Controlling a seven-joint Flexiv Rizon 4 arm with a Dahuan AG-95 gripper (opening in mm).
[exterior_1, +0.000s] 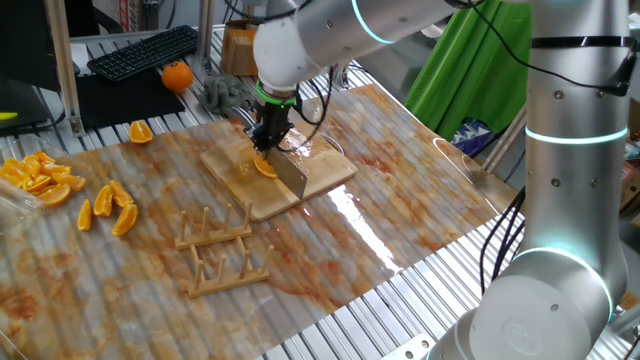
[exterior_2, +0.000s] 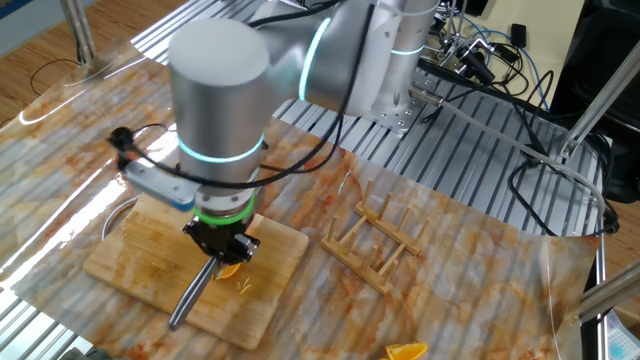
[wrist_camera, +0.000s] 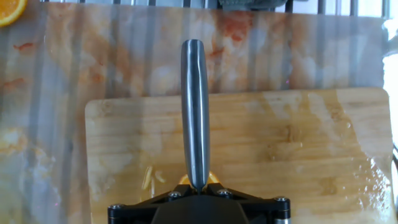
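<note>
My gripper (exterior_1: 268, 140) is shut on a knife, low over the wooden cutting board (exterior_1: 328, 178). The knife's metal handle (wrist_camera: 195, 112) sticks out from between the fingers in the wrist view. Its broad blade (exterior_1: 290, 176) stands upright at the board in exterior view 1; whether its edge touches the wood cannot be told. Against the blade is an orange piece (exterior_1: 263, 167), partly hidden by the gripper. In the wrist view only a bit of that orange shows beside the handle's lower end. Small orange scraps (exterior_2: 243, 286) lie on the board.
A wooden peg rack (exterior_1: 222, 238) stands in front of the board. Several orange wedges (exterior_1: 122, 220) and a heap of pieces (exterior_1: 40, 178) lie at the left. One wedge (exterior_1: 140, 132) and a whole orange (exterior_1: 177, 77) sit farther back. The tabletop right of the board is clear.
</note>
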